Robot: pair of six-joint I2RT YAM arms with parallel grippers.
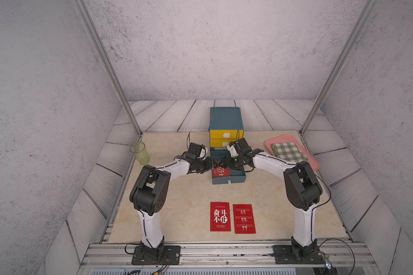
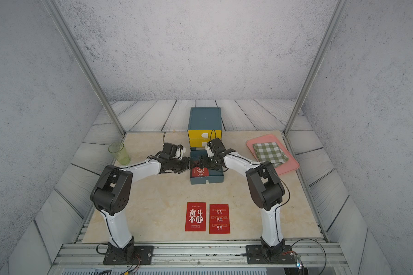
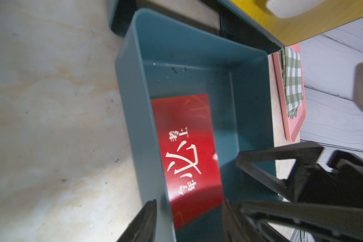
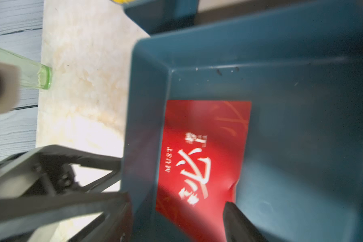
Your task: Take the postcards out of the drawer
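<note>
The pulled-out teal drawer [image 1: 234, 178] holds a red postcard [image 3: 189, 161] printed with white characters, lying against its left wall. My open left gripper is at the drawer's left side, its fingertips either side of that wall, above the card's edge. My open right gripper hangs over the drawer's interior, fingertips above the card. Two red postcards [image 1: 219, 216] [image 1: 244, 218] lie flat on the table near the front, between the arms.
The teal-and-yellow drawer cabinet [image 1: 225, 119] stands behind. A green glass [image 1: 140, 153] is at the left, a pink tray [image 1: 307, 158] with a checked cloth at the right. The table's front middle around the two cards is otherwise clear.
</note>
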